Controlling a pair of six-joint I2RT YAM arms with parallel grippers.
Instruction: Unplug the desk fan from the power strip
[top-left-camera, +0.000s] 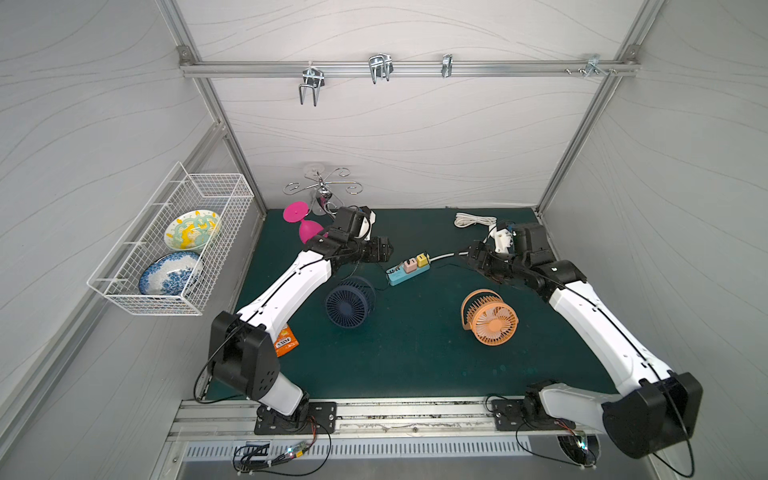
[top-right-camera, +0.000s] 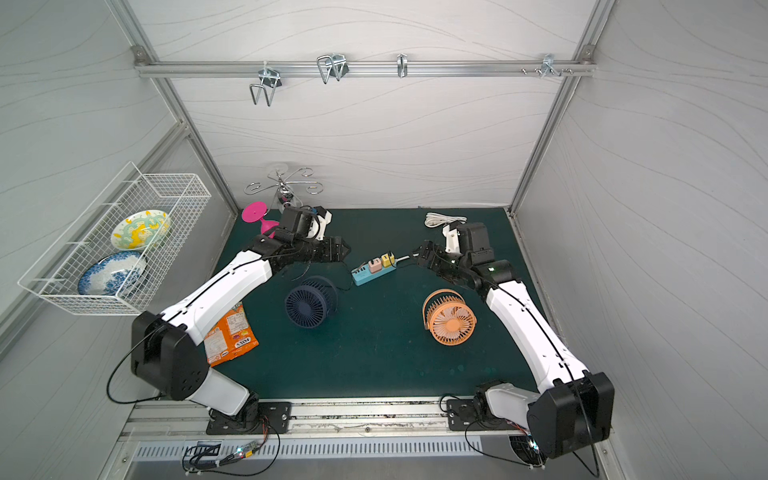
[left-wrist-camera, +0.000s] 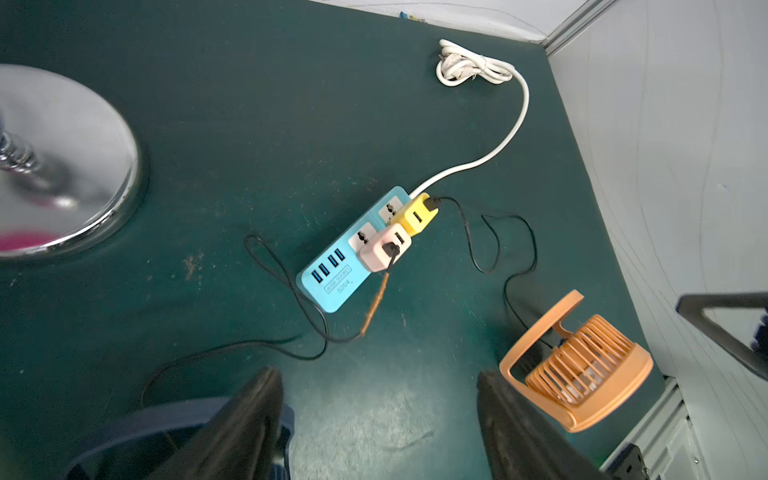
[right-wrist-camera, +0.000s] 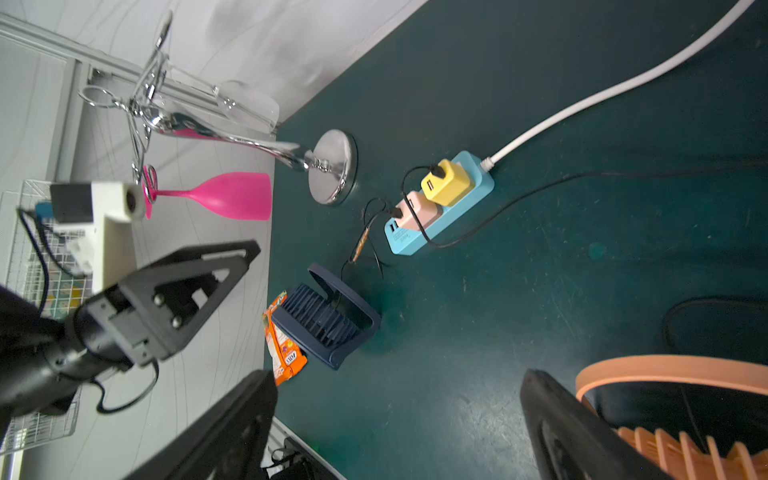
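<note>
A light-blue power strip (left-wrist-camera: 352, 252) lies mid-table, bearing a pink adapter (left-wrist-camera: 385, 249) and a yellow adapter (left-wrist-camera: 413, 215). A black cable runs from the pink one towards the dark blue fan (top-left-camera: 349, 302); another leads from the yellow one to the orange fan (left-wrist-camera: 588, 372). To the left of the strip and above the table hovers my left gripper (top-left-camera: 385, 249), its fingers apart with nothing between them. On the strip's other side, my right gripper (top-left-camera: 477, 254) hangs open and empty over the white cord. Neither touches the strip or the adapters.
Behind my left arm stands a chrome stand (right-wrist-camera: 332, 168) with a pink goblet (right-wrist-camera: 232, 195). An orange packet (top-right-camera: 232, 332) lies at the left. A wire basket (top-left-camera: 172, 240) with two bowls hangs on the left wall. The front middle of the table is bare.
</note>
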